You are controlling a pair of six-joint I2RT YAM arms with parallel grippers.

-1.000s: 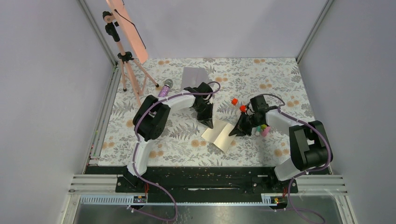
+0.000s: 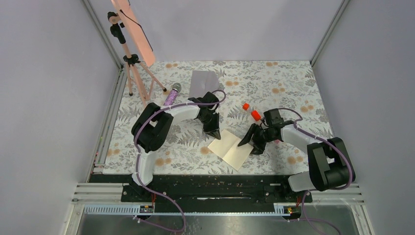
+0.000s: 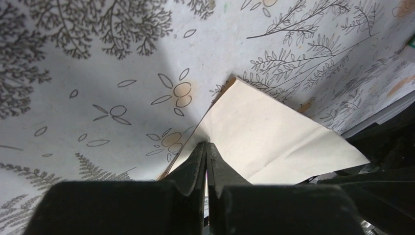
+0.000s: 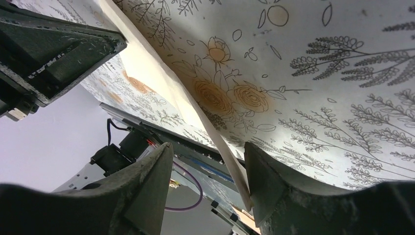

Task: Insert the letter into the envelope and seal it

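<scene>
A cream paper (image 2: 232,151) with a crease across its middle lies near the table's front; whether it is the letter or the envelope I cannot tell. My left gripper is shut on this paper near its left side, its fingertips pressed together. At the opposite end, my right gripper stands open. The paper's raised edge passes between its spread fingers, against the right-hand finger (image 4: 262,171). A pale grey-white sheet or pouch (image 2: 201,82) lies at the back, partly behind the left arm.
A tripod (image 2: 137,81) stands at the back left, with a purple microphone (image 2: 171,95) beside it. Two red blocks (image 2: 255,115) sit behind the right gripper. Small colored items are mostly hidden under the right arm. The table's back right is clear.
Both grippers have moved toward the table's front, the left one slightly leftward, and the cream paper has shifted with them. The right gripper's fingers have spread apart.
</scene>
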